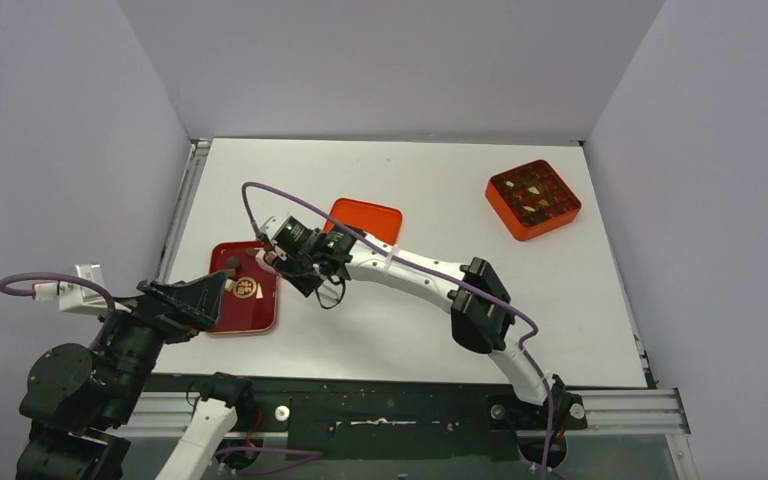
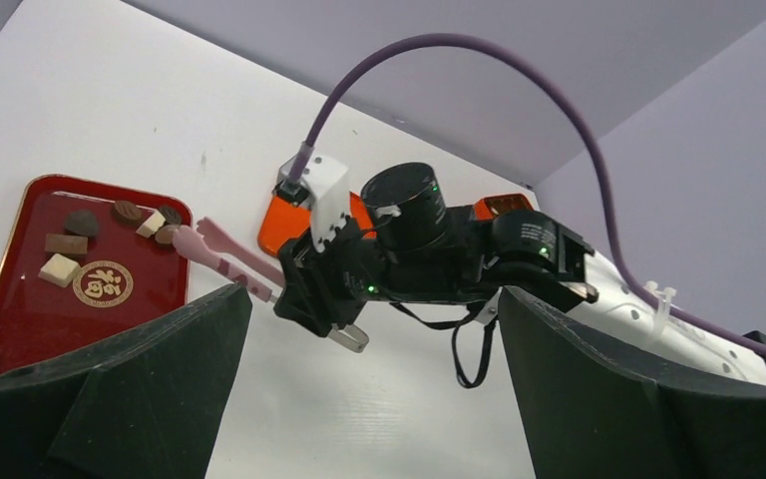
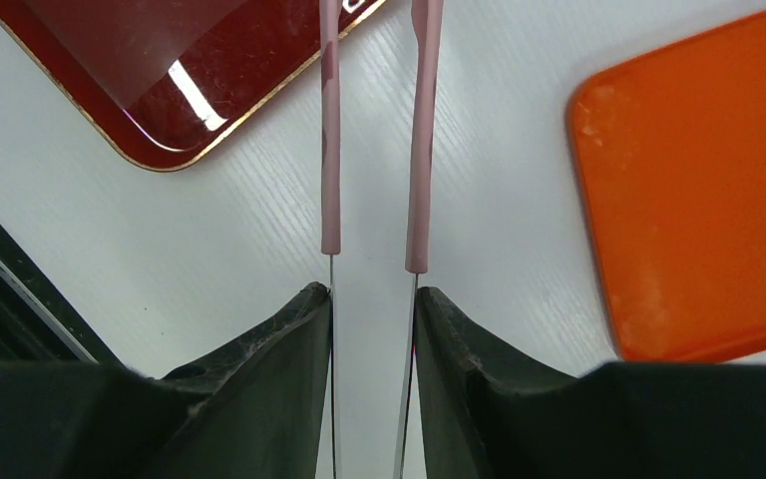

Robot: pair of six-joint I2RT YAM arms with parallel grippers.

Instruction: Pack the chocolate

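Observation:
A dark red tray (image 2: 100,329) holds brown chocolates (image 2: 66,242), cream pieces (image 2: 60,269) and a gold medallion (image 2: 102,283). My right gripper (image 1: 266,258) hangs at that tray's right side, holding metal tongs; in the right wrist view their pink arms stand parallel with a narrow gap, their tips out of view. My left gripper (image 1: 203,300) is open above the tray's lower left, its two black fingers wide apart in the left wrist view. An orange box (image 1: 534,200) with a filled grid sits at the back right.
An empty orange tray or lid (image 3: 698,180) lies right of the red tray, partly under my right arm in the top view. The table's middle front and right front are clear.

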